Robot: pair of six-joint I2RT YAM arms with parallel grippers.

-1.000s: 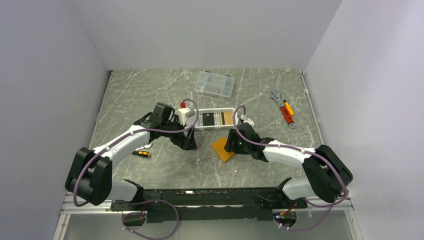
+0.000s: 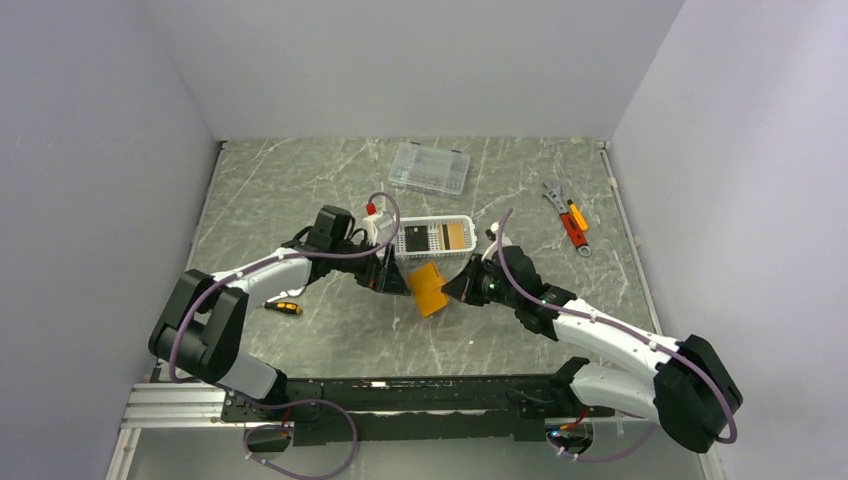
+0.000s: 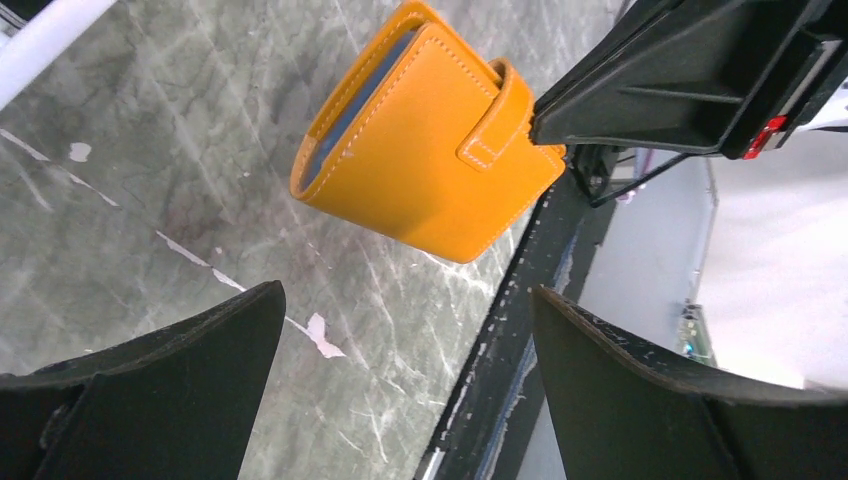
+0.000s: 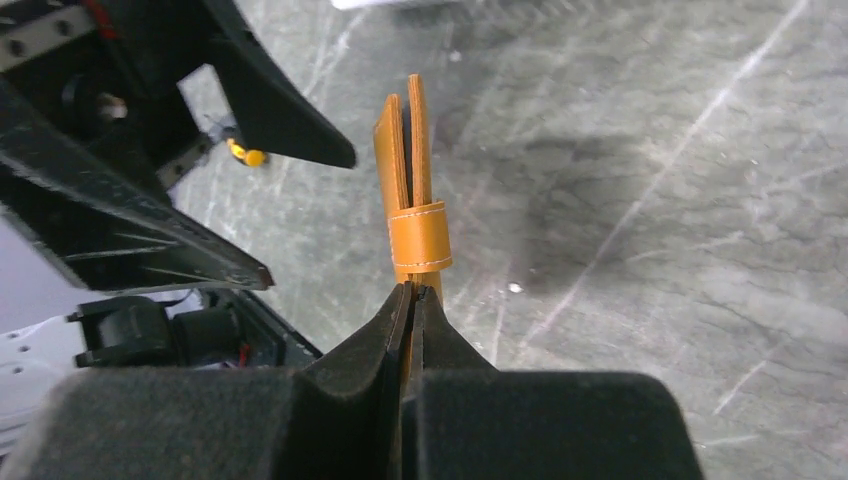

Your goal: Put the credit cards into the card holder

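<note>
An orange leather card holder (image 2: 428, 291) (image 3: 430, 150) (image 4: 420, 235) is raised off the table on edge, its dark opening and strap showing in both wrist views. My right gripper (image 2: 446, 291) is shut on it, gripping its edge below the strap. My left gripper (image 2: 392, 285) stands open just left of the holder, with nothing between its fingers and the holder beyond its fingertips in the left wrist view. I cannot pick out the credit cards with certainty.
A white basket (image 2: 468, 236) with dark and tan flat items stands behind the grippers. A clear organizer box (image 2: 430, 167) lies at the back. Tools (image 2: 575, 230) lie at the right, and a yellow-black screwdriver (image 2: 283, 308) at the left. The front middle table is mostly clear.
The right gripper has shut on the card holder and raised it, moving it slightly left toward the left gripper. The left gripper has moved slightly right.
</note>
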